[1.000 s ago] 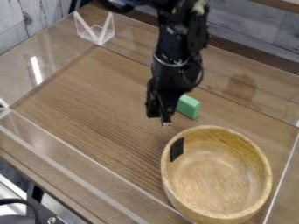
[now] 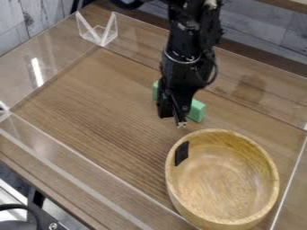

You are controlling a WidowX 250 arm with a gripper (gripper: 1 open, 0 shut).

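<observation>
My black gripper (image 2: 174,110) hangs low over the middle right of the wooden tray, right at a green block (image 2: 193,110). The block is partly hidden behind the fingers, showing on both sides of them. The fingers look close together; I cannot see anything held between them.
A large tan bowl (image 2: 225,189) with a dark mark on its rim fills the lower right. A clear plastic piece (image 2: 99,29) stands at the back left. The left half of the floor is clear.
The gripper has shifted slightly right, in front of the green block, uncovering its left end. The bowl has not moved.
</observation>
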